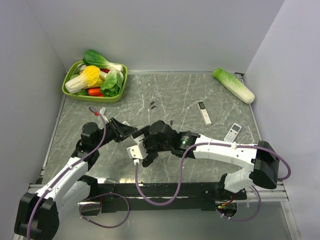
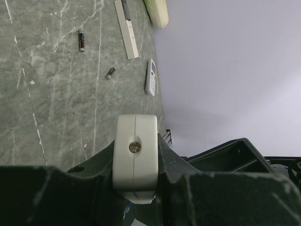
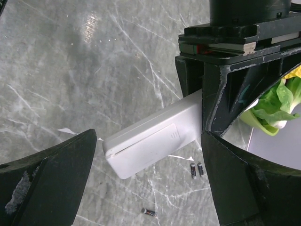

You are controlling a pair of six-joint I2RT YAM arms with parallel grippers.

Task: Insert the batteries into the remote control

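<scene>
My left gripper is shut on a white remote control (image 3: 155, 134), held up above the table with its closed battery cover facing the right wrist camera. In the left wrist view the remote's end (image 2: 135, 155) points at the camera. Around the remote's free end, my right gripper stands open, a finger (image 3: 61, 174) on either side and nothing gripped. Small dark batteries lie on the table: two apart, and a pair, one (image 3: 193, 170) beside another (image 3: 200, 169). Top view has the remote mostly hidden between the grippers.
Two other remotes, one long (image 1: 204, 114) and one shorter (image 1: 233, 133), lie at the right. A green basket of vegetables (image 1: 114, 99) stands at the back left, a cabbage (image 1: 234, 86) at the back right. The table's middle back is largely clear.
</scene>
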